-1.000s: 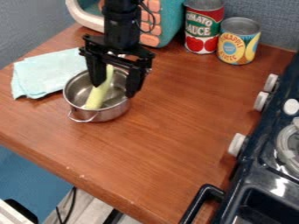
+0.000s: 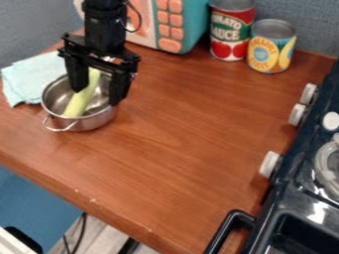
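Note:
My black gripper is over the steel pot on the left of the wooden table, its fingers reaching down around a long pale yellow-green object that stands tilted in the pot. Whether the fingers are closed on it is unclear. A light cloth lies left of the pot.
A tomato sauce can, a yellow can and a teal toy appliance stand at the back. A black stove fills the right side. The table's middle is clear.
The gripper has shifted left, and the pot with the pale object has moved slightly left too.

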